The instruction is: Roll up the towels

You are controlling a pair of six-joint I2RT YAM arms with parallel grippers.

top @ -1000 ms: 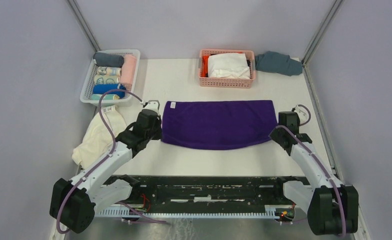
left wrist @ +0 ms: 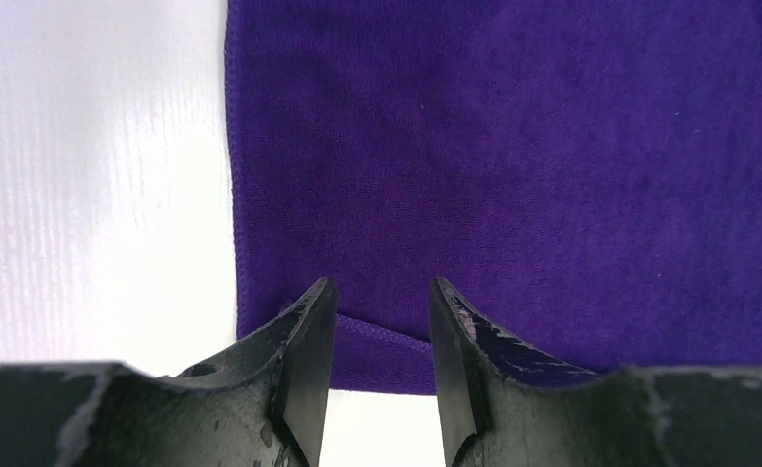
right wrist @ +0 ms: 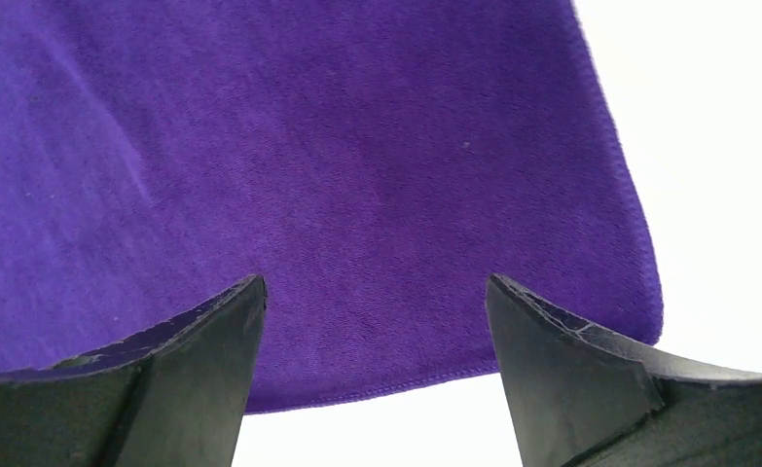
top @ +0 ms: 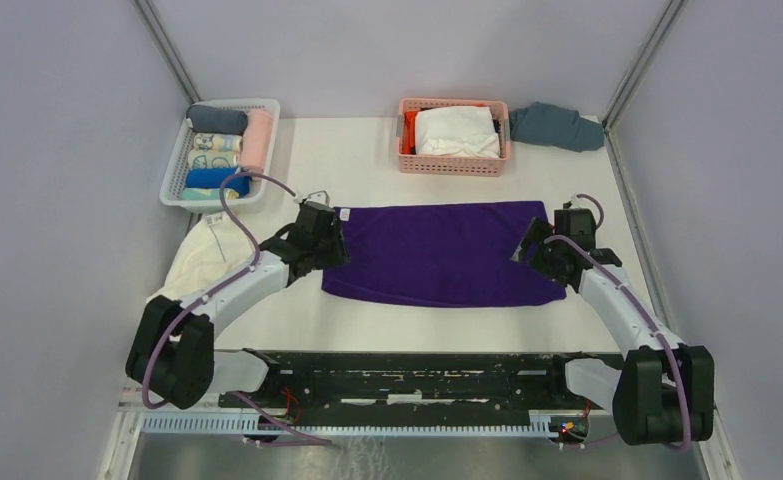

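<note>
A purple towel (top: 437,250) lies spread flat across the middle of the table, a small white tag at its back-left corner. My left gripper hangs over the towel's left end, fingers apart, with a stitched edge of cloth visible below them. At the right end, my right gripper is open above the towel, near a corner, with nothing held between its wide-spread fingers.
Rolled towels fill a white basket (top: 175,170) at back left; a cream cloth (top: 192,275) lies below it. A pink basket (top: 452,168) of folded cloths and a teal towel (top: 557,127) sit at the back. Bare table (top: 437,330) runs along the front.
Both arms have moved inward over the towel's ends since about a second ago. The towel's front edge sits slightly nearer the front than one second ago.
</note>
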